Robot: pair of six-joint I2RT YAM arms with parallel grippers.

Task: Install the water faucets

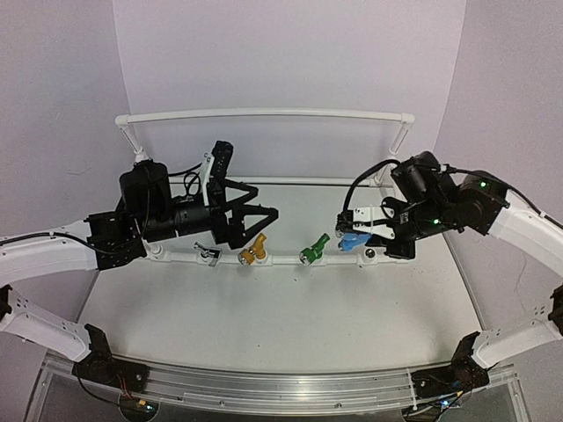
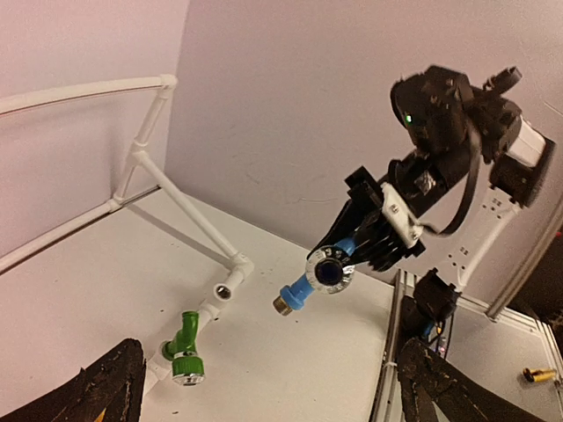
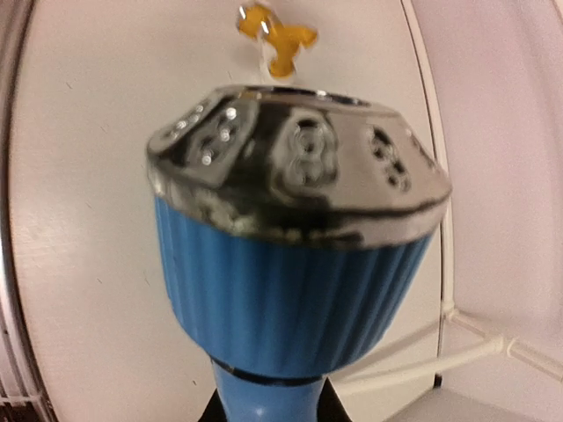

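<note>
The blue faucet (image 2: 299, 290) hangs in the air, my right gripper shut on its blue body. Its ribbed knob with a silver cap fills much of the right wrist view, and a brass threaded end points away in the left wrist view. The green faucet (image 1: 313, 250) and orange faucet (image 1: 253, 250) sit on the white pipe (image 1: 281, 259). Further left on that pipe is a silver fitting (image 1: 208, 254). An open socket (image 2: 223, 291) shows at the pipe's right end. My left gripper stands wide open and empty, above and behind the orange faucet.
A white pipe frame (image 1: 264, 112) rises behind the work panel, its upper bar across the back. A metal rail (image 1: 273, 387) borders the front. The panel between pipe and rail is clear. Grey walls close in both sides.
</note>
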